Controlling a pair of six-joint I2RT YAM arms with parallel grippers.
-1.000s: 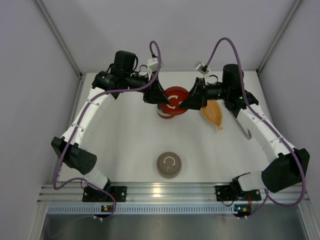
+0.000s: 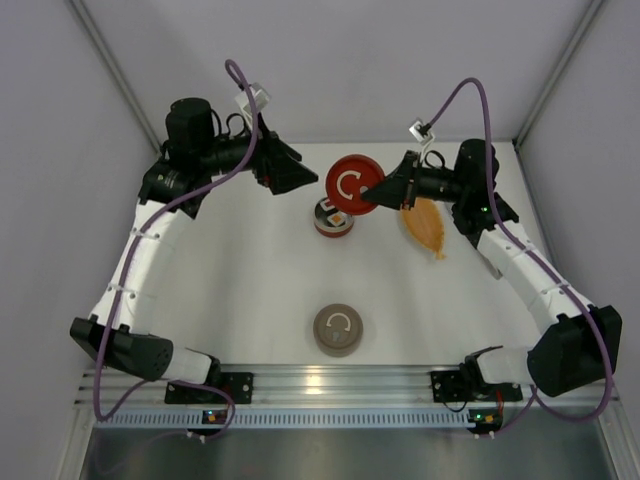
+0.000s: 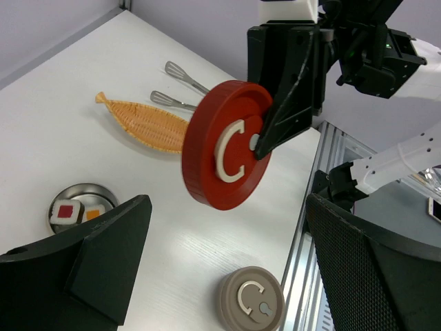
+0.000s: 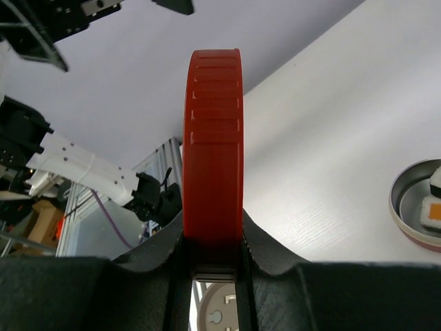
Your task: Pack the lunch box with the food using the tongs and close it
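Note:
My right gripper (image 2: 382,188) is shut on the rim of a round red lid (image 2: 352,182) bearing a pale C-shaped mark, held up above the table. In the right wrist view the lid (image 4: 214,138) stands edge-on between the fingers. To the lid's left, my left gripper (image 2: 306,178) is open, with nothing between its fingers and a gap to the lid. Partly under the lid in the top view is an open round metal box (image 2: 334,229); the left wrist view shows sushi pieces (image 3: 67,212) in it. A closed grey-brown round box (image 2: 338,329) stands near the table's front.
A woven orange tray (image 2: 424,228) lies on the right, partly behind the right arm. Two slotted spatulas (image 3: 172,102) lie past it in the left wrist view. The table (image 2: 255,290) is clear at the left.
My left gripper was at the lid's left edge; it has since moved away to the left and is open. The lid stays with my right gripper, which has shifted slightly right.

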